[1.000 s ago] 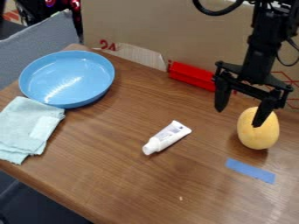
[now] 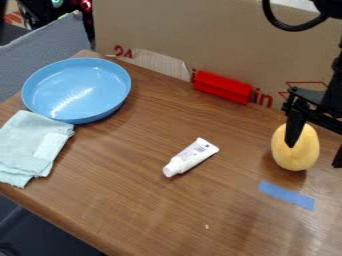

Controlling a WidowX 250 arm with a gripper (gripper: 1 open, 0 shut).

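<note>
My gripper (image 2: 317,125) is at the right edge of the camera view, open and partly out of frame, with its dark fingers over and beside a yellow rounded object (image 2: 294,154) resting on the wooden table. A white tube (image 2: 190,157) lies near the middle. A red roll (image 2: 222,86) lies at the back against the cardboard.
A blue plate (image 2: 76,88) sits at the back left, with a pale folded cloth (image 2: 28,145) in front of it. A strip of blue tape (image 2: 286,195) is on the table below the yellow object. The front middle is clear.
My gripper has moved to the right. The objects on the table look unmoved.
</note>
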